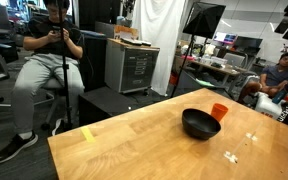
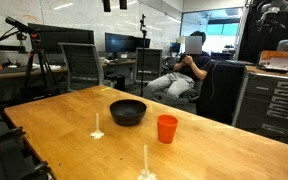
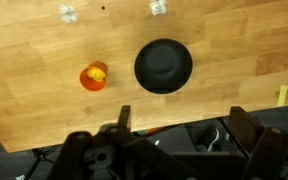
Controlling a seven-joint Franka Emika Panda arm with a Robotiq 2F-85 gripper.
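A black round bowl (image 3: 164, 66) rests on the wooden table, near its middle in the wrist view. The orange-red cup (image 3: 94, 76) stands apart from it, to the left in that view, with something small and yellow inside. In exterior view 2 the cup (image 2: 167, 128) is upright, to the right of the bowl (image 2: 128, 111). My gripper is open above the table, its fingers wide apart at the bottom of the wrist view with nothing between them. It touches neither bowl nor cup.
Two thin pale uprights on white bases, one nearer (image 2: 146, 162) and one farther (image 2: 97, 128), stand on the table. Yellow tape (image 3: 282, 95) lies near one edge. Much of the wooden tabletop (image 1: 144, 145) is bare. People sit beyond the table.
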